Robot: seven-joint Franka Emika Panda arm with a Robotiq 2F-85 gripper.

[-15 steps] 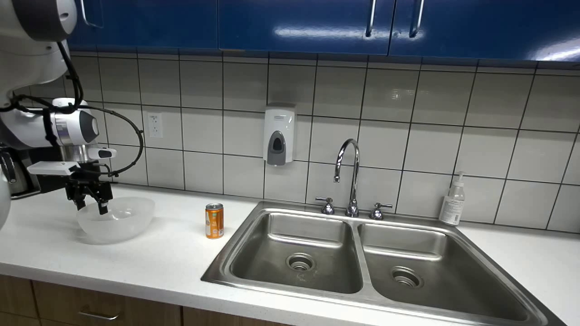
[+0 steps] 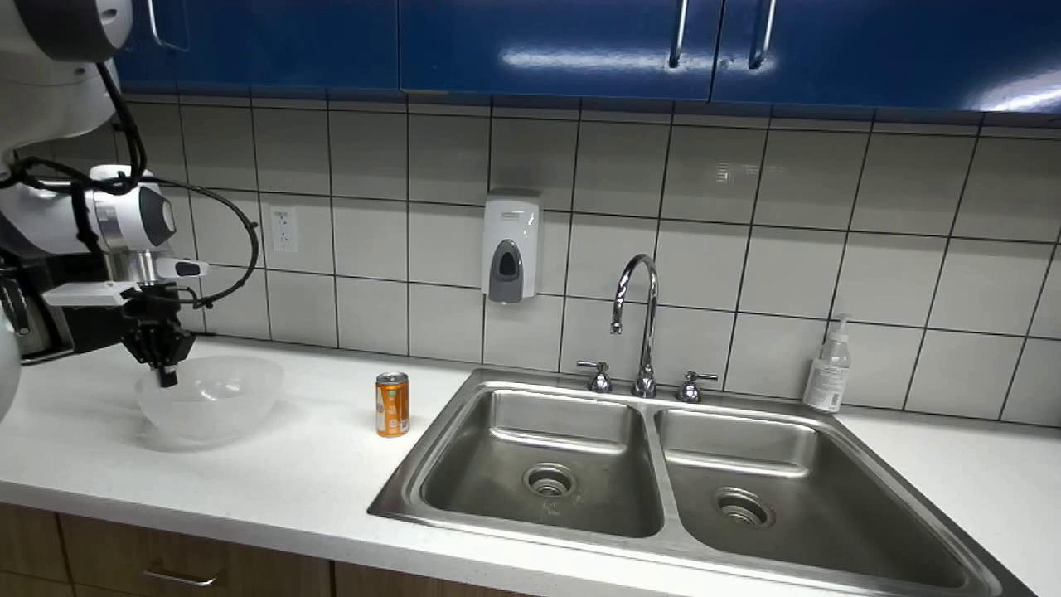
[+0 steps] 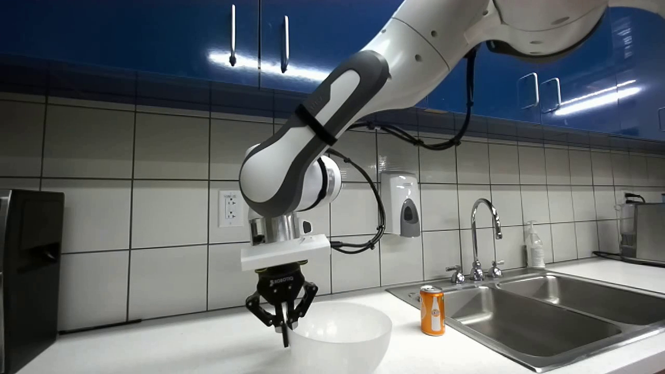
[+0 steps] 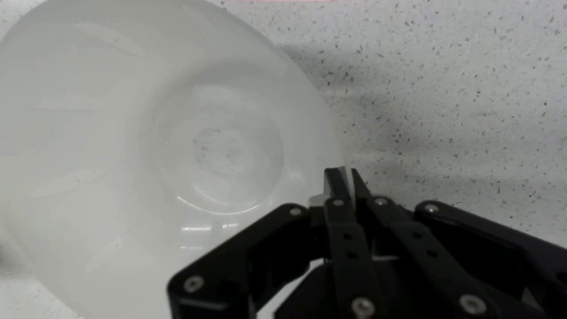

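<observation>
A translucent white bowl [image 2: 224, 398] is at the left of the counter, its left side slightly raised and tilted. My gripper [image 2: 165, 374] is shut on the bowl's left rim. In the second exterior view the bowl [image 3: 343, 339] shows to the right of the gripper [image 3: 285, 333], whose fingers point down at its edge. Looking down in the wrist view, the bowl [image 4: 223, 143] appears empty, and its rim passes between the fingertips of the gripper.
An orange can [image 2: 392, 405] stands right of the bowl, short of the double sink [image 2: 651, 468] with its faucet [image 2: 646, 328]. A soap bottle [image 2: 828, 368] stands behind the sink. A dark appliance [image 3: 31, 274] is at the far left. Counter in front of the can is clear.
The fingers were apart at the bowl's left rim and have shut on it. The gripper has risen slightly and moved a little left; the bowl's left side has lifted.
</observation>
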